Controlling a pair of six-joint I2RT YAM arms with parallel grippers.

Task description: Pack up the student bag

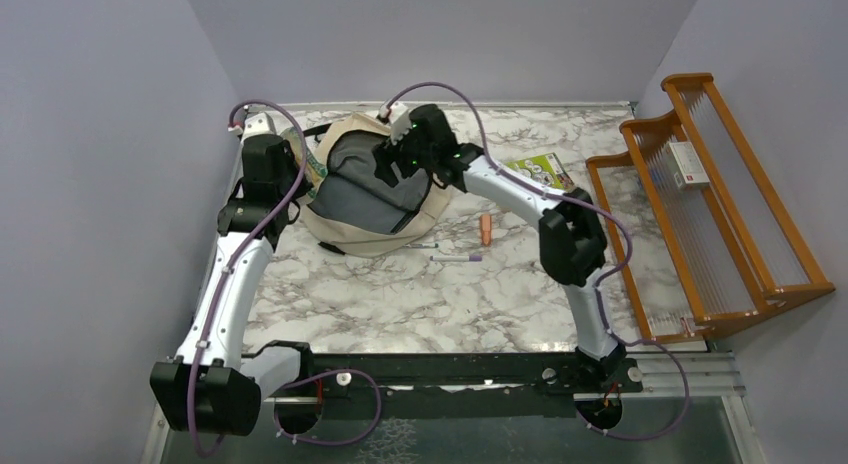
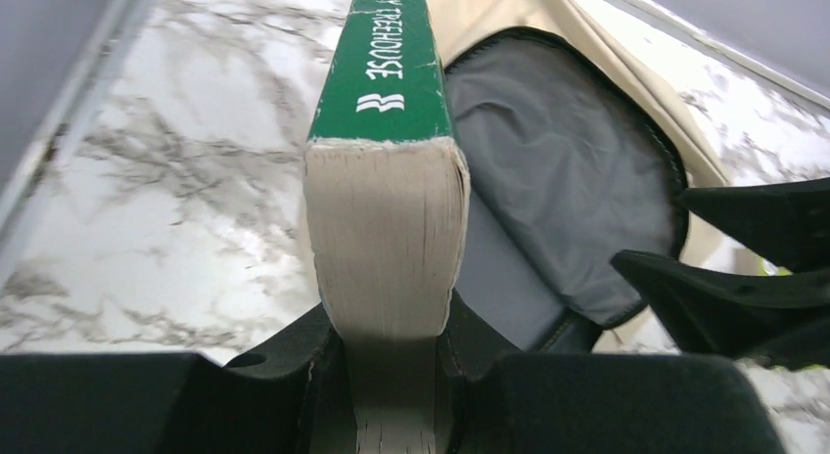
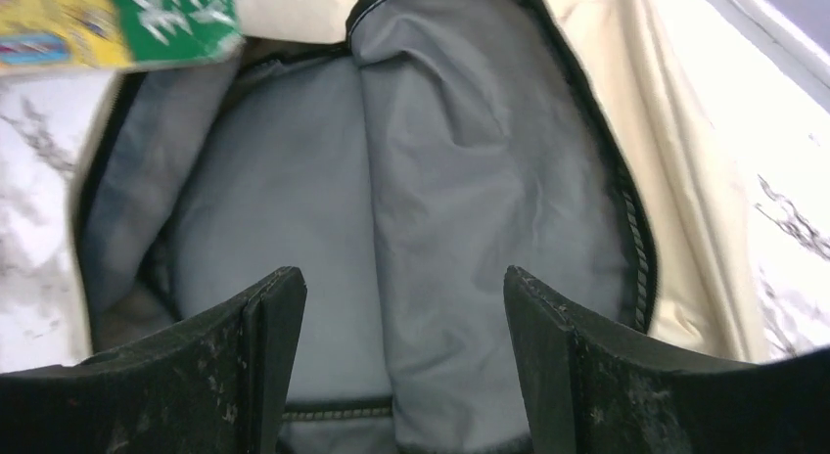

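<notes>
A beige bag [image 1: 365, 246] lies open on the marble table, its grey lining [image 3: 450, 209] bare in the right wrist view. Gripped by its covers, a thick green book [image 2: 377, 92] with "TREEHOUSE" on its spine is held in my left gripper, at the bag's left side. Only a strip of its cover [image 1: 316, 169] shows from above, the arm hiding the rest. My right gripper hangs over the bag's opening, fingers spread and nothing between them.
A yellow-green book [image 1: 545, 168] lies right of the bag, partly behind the right arm. An orange item [image 1: 486, 230] and a purple-capped marker [image 1: 456, 258] lie in front. A wooden rack [image 1: 690, 199] holding a white box [image 1: 688, 165] stands far right.
</notes>
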